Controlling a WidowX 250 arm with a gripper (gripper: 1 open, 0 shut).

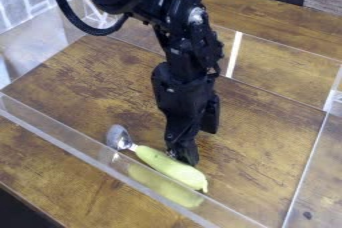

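Observation:
The thick pale yellow-green handle of a silver scoop or spoon lies on the wooden floor at the front, along the inside of a clear wall. The silver spoon-like head (118,137) lies at its upper-left end. My black gripper (186,155) is low over the yellow-green handle, at its upper side near the middle. The fingertips are dark and partly hidden, and whether they touch it is hard to tell.
A clear plastic wall (80,136) runs diagonally across the front, with another panel along the right. The wooden floor is bare at the left and at the right of the arm.

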